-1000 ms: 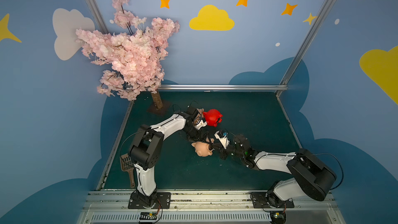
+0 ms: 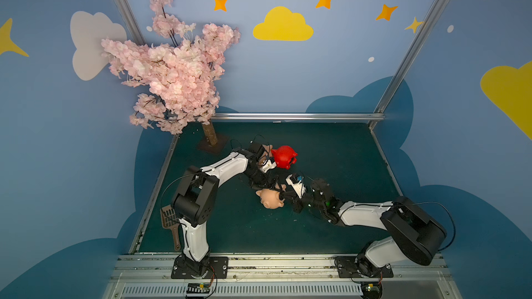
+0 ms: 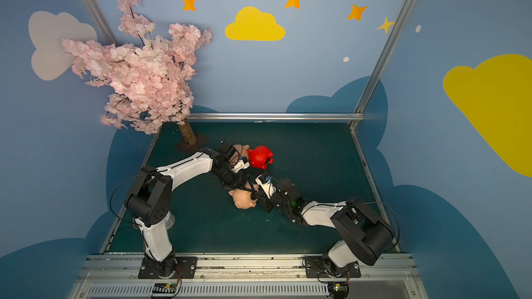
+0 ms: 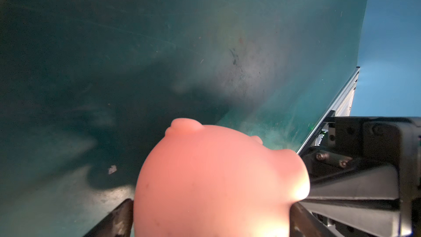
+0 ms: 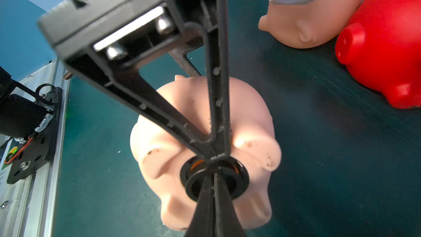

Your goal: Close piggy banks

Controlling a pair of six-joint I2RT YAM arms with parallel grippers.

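In the middle of the floor a peach piggy bank [image 2: 270, 199] lies on its side, its underside turned toward my right arm. My left gripper is open, with one finger on either side of the pig's body [image 4: 210, 175]. In the right wrist view, a black round plug [image 5: 239, 184] sits at the hole in the pig's belly, tilted or off-centre, with an orange arc showing at its rim. My right gripper is shut, its tips over that plug. Nothing shows between its fingers. How deep the plug sits cannot be told.
A red piggy bank [image 2: 284, 156] lies on its side behind, touching or close to a second peach pig [image 5: 315, 13] partly hidden by my left arm. A brown slotted scoop [image 2: 170, 221] lies at left. A blossom tree [image 2: 177, 72] fills the back left corner. Floor at right is clear.
The right arm has shifted very slightly at its elbow. The left arm and the pigs look unmoved.
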